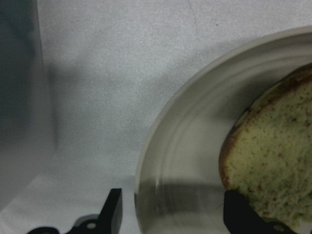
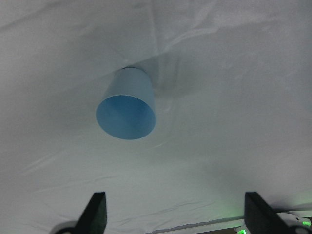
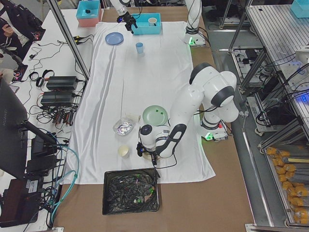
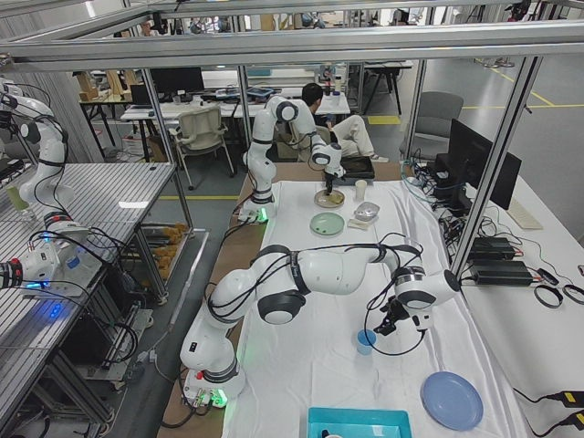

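A beige plate (image 1: 190,122) holds a round browned, pale-yellow flat food (image 1: 273,151). My left gripper is open low over its rim, one finger inside at the food's edge, the other outside; nothing visible is held. A light blue cup (image 2: 126,109) stands on the white cloth below my right gripper, which is open and empty; the cup also shows in the camera right view (image 4: 365,343).
A green plate (image 3: 155,112), foil dish (image 3: 123,126) and cream cup (image 3: 123,151) are near my left arm. A blue plate (image 4: 452,400), blue bin (image 4: 359,418) and black tray (image 3: 130,209) lie around. Mid-cloth is clear.
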